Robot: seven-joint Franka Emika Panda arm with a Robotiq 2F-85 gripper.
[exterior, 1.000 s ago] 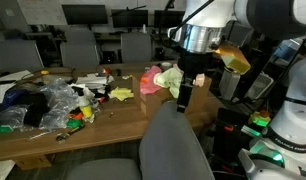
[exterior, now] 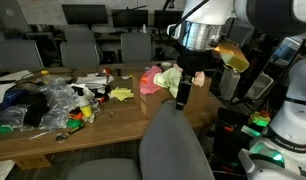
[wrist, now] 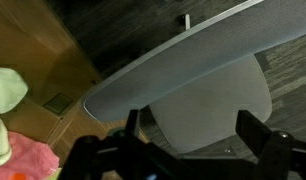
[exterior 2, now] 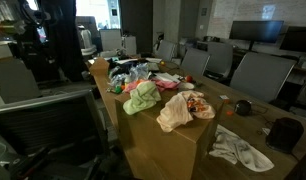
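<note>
My gripper is open, its two dark fingers spread wide with nothing between them in the wrist view. Below it lies the grey chair (wrist: 208,105), its curved back crossing the frame diagonally. From the first exterior side, the gripper (exterior: 181,98) hangs just above the top of the chair back (exterior: 173,145); whether they touch is unclear. At the wrist view's left edge are a pale green cloth (wrist: 7,90) and a pink cloth (wrist: 29,156).
A green cloth (exterior 2: 143,97) and a pinkish cloth (exterior 2: 177,113) lie on a wooden box (exterior 2: 158,145). Plastic bags (exterior: 60,100), a white bottle (exterior: 85,105) and tools clutter the table. Bare wood (exterior: 118,128) shows toward its front edge. A grey cloth (exterior 2: 239,151) lies farther right.
</note>
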